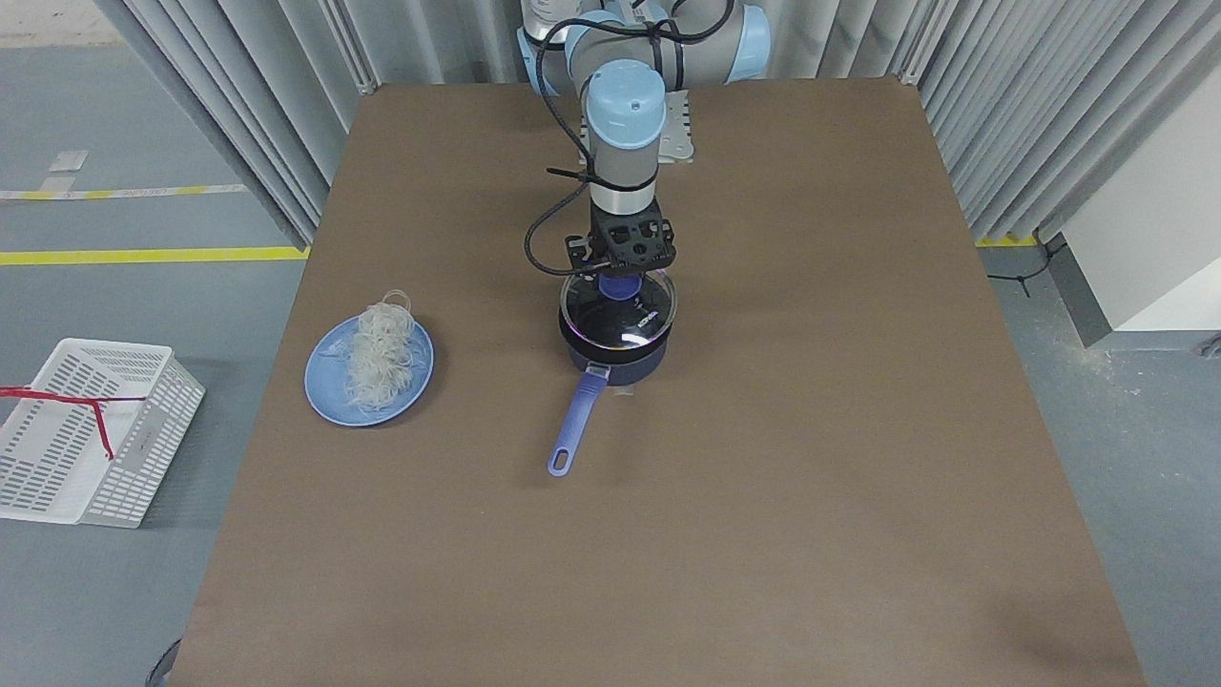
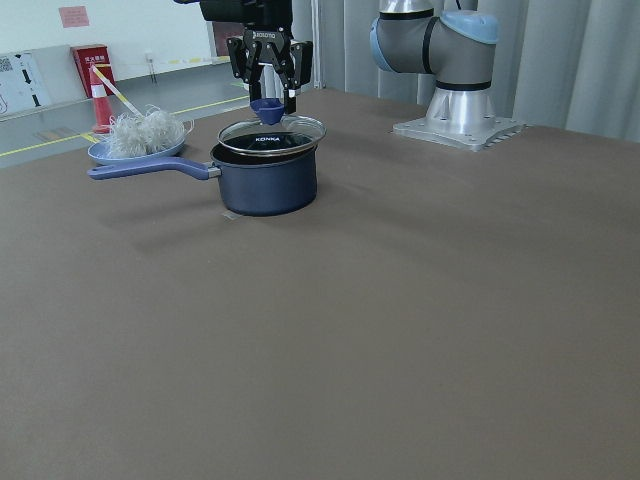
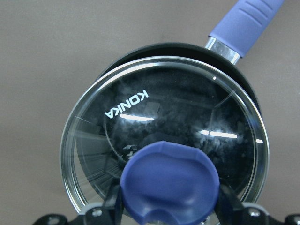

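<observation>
My gripper (image 2: 271,98) is shut on the blue lid knob (image 3: 169,180), directly over the pot. The glass lid (image 3: 140,101) marked KONKA sits at the top of the dark blue pot (image 2: 266,190), slightly offset, with part of the pot's rim showing past it in the wrist view; whether it fully rests on the rim I cannot tell. The pot's lilac handle (image 1: 572,429) points toward the front camera.
A blue plate (image 1: 332,395) with white noodle-like strands (image 1: 381,355) lies left of the pot in the front view. The rest of the brown table (image 1: 801,458) is clear. A white basket (image 1: 137,481) stands on the floor beyond the left edge.
</observation>
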